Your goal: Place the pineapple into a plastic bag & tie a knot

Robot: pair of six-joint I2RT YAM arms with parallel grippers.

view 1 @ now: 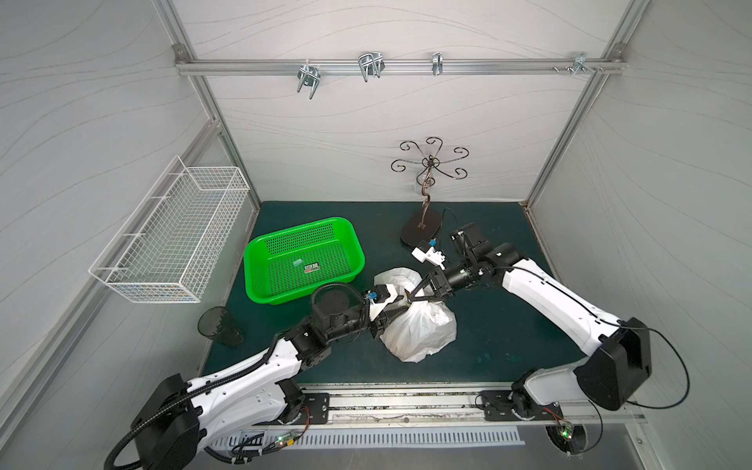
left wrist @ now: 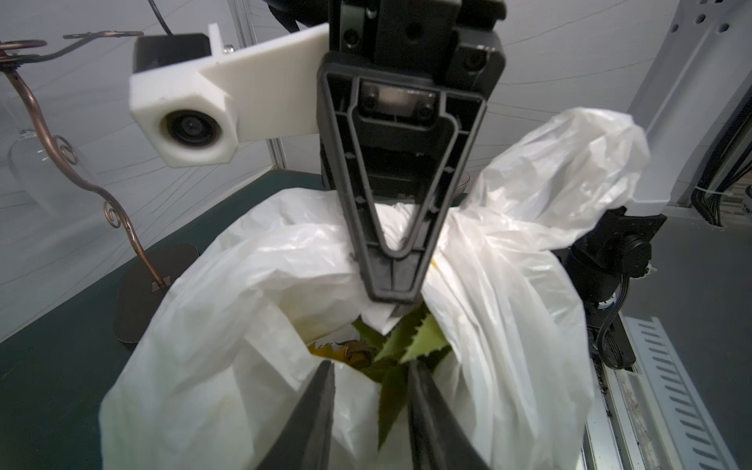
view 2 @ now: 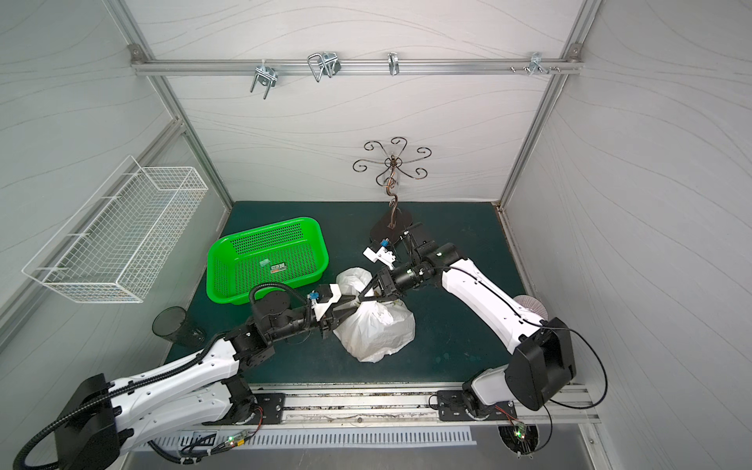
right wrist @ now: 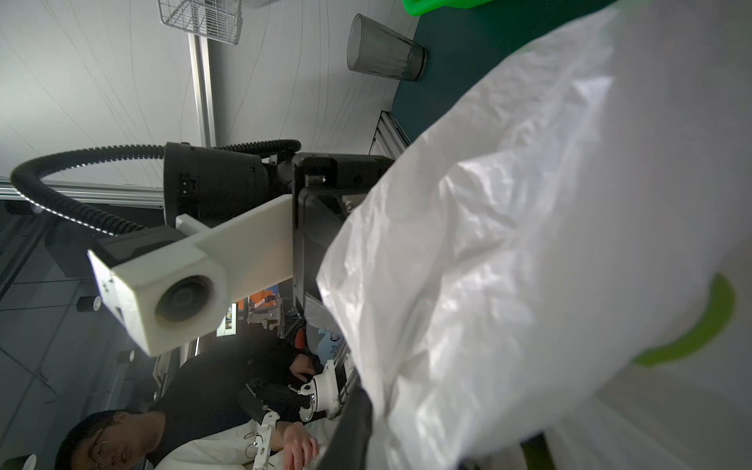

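Note:
The white plastic bag (view 1: 423, 333) stands bunched on the table in front of both arms. Through a gap in its top, the left wrist view shows green pineapple leaves (left wrist: 419, 337); the fruit's body is hidden inside. My left gripper is at this gap, its two fingers apart, with plastic and leaves visible beyond and between them. Opposite it, my right gripper points down at the bag's upper edge, seen side-on. Plastic covers most of its fingers in the right wrist view, so its opening and any hold cannot be made out. A twisted bag end (left wrist: 564, 180) sticks up.
Behind the bag to the left is a green basket (view 1: 262, 291). A metal stand with curled arms (view 1: 429, 164) rises at the back. A dark glass (view 1: 221, 325) is at the left edge. Table to the right of the bag is clear except for a bowl at the right edge, partly hidden behind the right arm.

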